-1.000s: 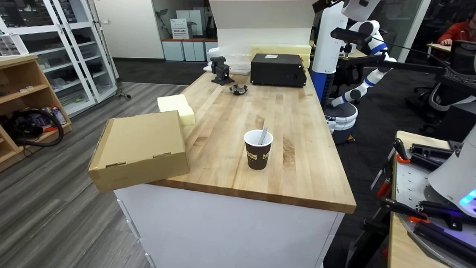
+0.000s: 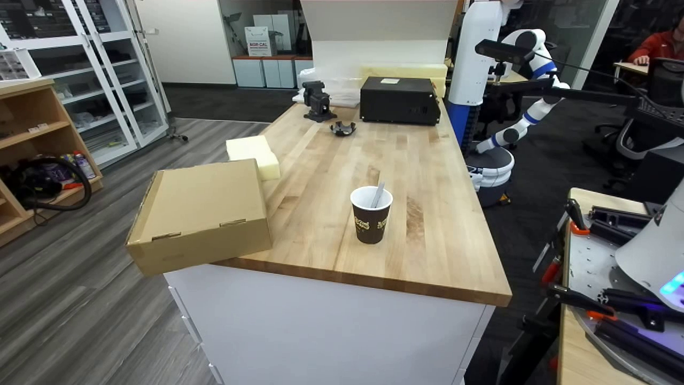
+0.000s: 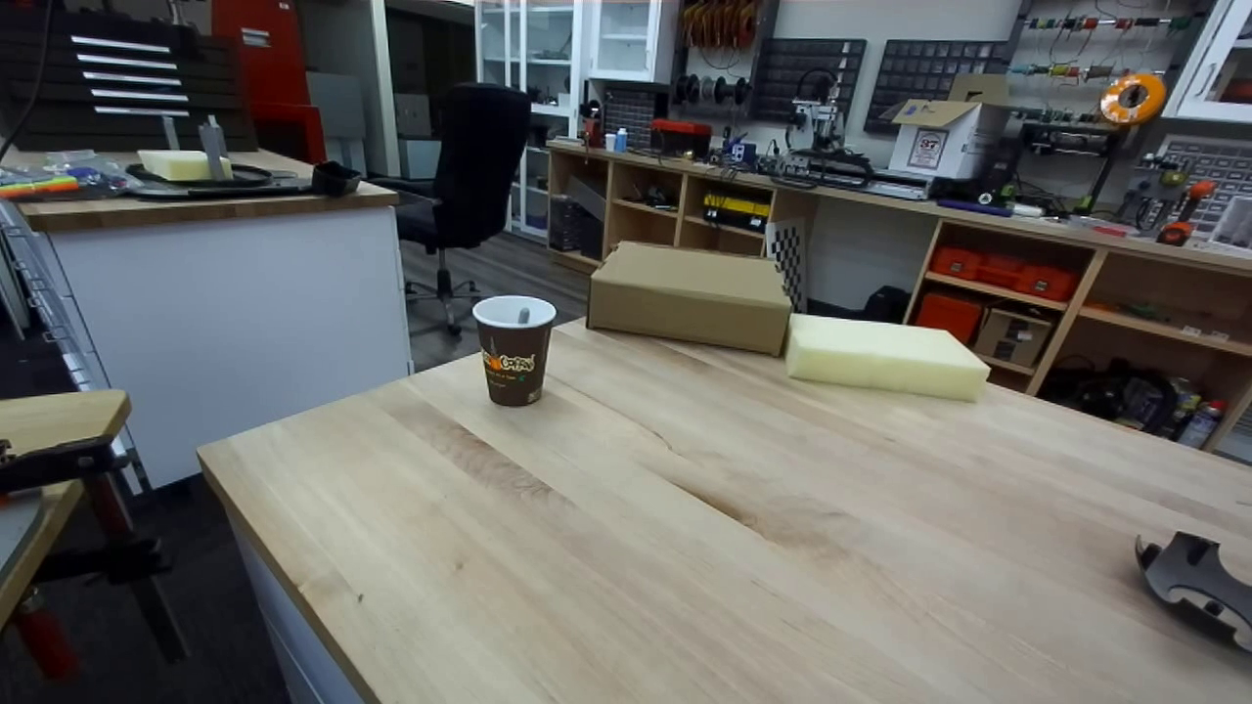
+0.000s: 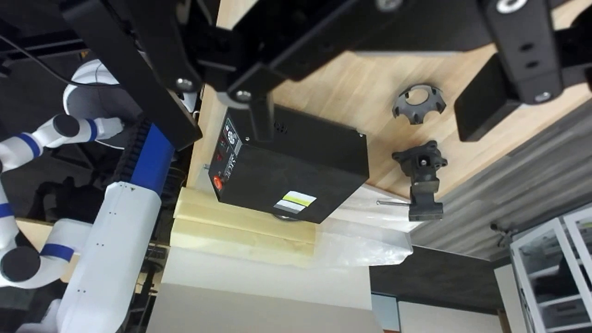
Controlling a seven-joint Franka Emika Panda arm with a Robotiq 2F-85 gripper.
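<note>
A dark brown paper cup (image 2: 371, 224) with a white rim stands upright on the wooden table (image 2: 442, 256). A slim grey object (image 2: 378, 194) leans inside it, its lower end hidden by the cup wall. In exterior view 2 the same cup (image 3: 513, 362) is near the table's corner. My gripper spans the upper part of the wrist view, its black fingers (image 4: 484, 100) spread wide with nothing held between them. The cup is outside the wrist view, and neither exterior view shows the gripper.
A cardboard box (image 2: 202, 205) overhangs the table edge beside a pale foam block (image 2: 253, 154). At the far end are a black box-shaped device (image 2: 398, 101), a small vise (image 2: 317, 101) and a dark ring-shaped part (image 2: 343, 129). Bare wood surrounds the cup.
Cup, boxes and foam have stayed put.
</note>
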